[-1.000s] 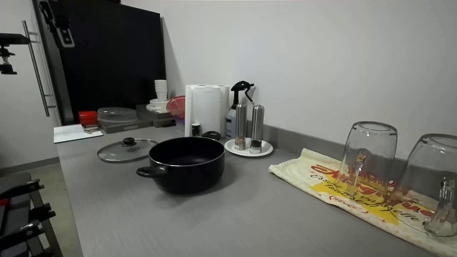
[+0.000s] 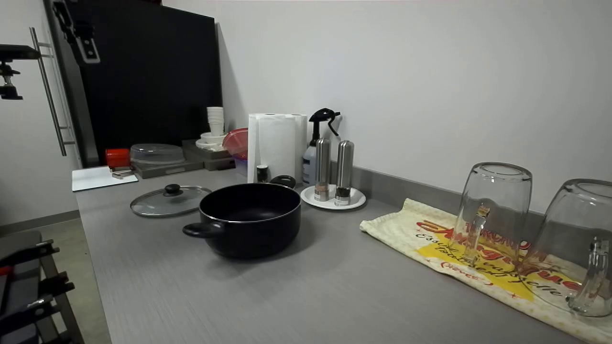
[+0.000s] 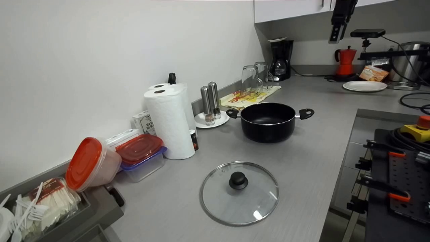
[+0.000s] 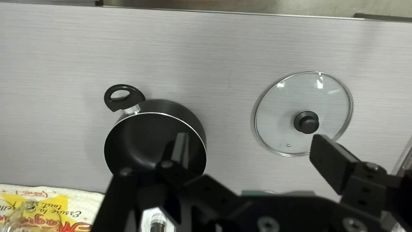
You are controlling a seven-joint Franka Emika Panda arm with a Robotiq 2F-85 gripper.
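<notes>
A black two-handled pot (image 2: 252,235) stands uncovered on the grey counter; its inside looks empty in the exterior views. Its glass lid (image 3: 225,205), with a black knob (image 3: 238,180), lies flat on the counter, apart from the pot. In the wrist view my gripper is open, its two fingers wide apart and the pot's rim, bare counter and part of the lid between them. One finger overlaps the pot (image 4: 154,131) in that picture, the other comes near the lid's rim (image 4: 349,110). High above the counter, the gripper's tip (image 3: 335,36) shows at the top of the second exterior view.
Two pepper and salt mills (image 2: 344,172) stand on a white plate (image 2: 358,200) by the wall, near paper towels (image 3: 169,125). Upturned glass mugs (image 2: 493,212) rest on a printed towel (image 2: 396,224). Red-lidded containers (image 3: 94,163) sit along the wall. Counter space around the lid is free.
</notes>
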